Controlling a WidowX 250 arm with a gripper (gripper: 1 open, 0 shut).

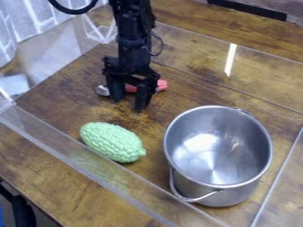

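My black gripper (128, 90) is lowered to the wooden tray floor in the upper middle, over a small object with a red or pink end (154, 85) and a pale metallic part at the left. Whether the fingers are open or shut on it I cannot tell. A green bumpy vegetable-like object (112, 140) lies in front of the gripper. A large steel pot (215, 142) with a wire handle stands to the right.
Clear plastic walls border the wooden work area. Bare wood (59, 97) is free to the left, and more is clear behind the pot at the upper right.
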